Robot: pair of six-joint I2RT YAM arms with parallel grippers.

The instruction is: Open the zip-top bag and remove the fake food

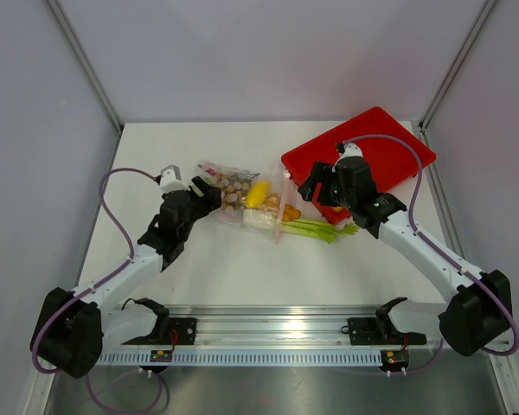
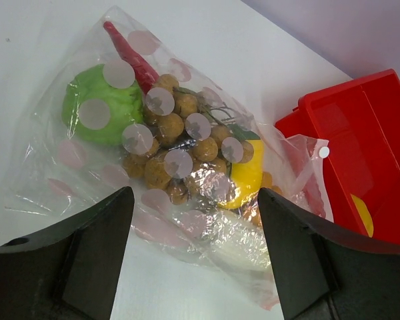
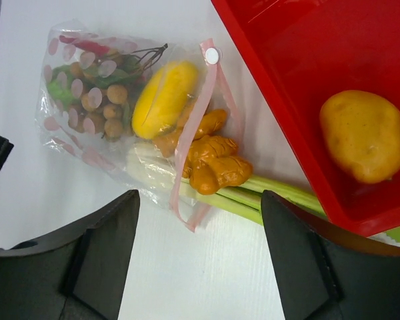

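Observation:
The clear zip top bag (image 1: 233, 199) lies mid-table, holding green food (image 2: 93, 120), a red pepper (image 2: 130, 53), brown balls (image 2: 157, 170) and yellow food (image 3: 163, 100). Orange pieces (image 3: 220, 170) and leek-like stalks (image 3: 247, 203) stick out of its pink-edged opening. My open left gripper (image 1: 206, 191) hangs above the bag's left part, empty. My open right gripper (image 1: 317, 182) hangs over the area between bag and bin, with nothing between its fingers.
A red bin (image 1: 381, 147) stands at back right, with a yellow potato-like piece (image 3: 363, 133) inside. The front of the white table (image 1: 225, 272) is clear.

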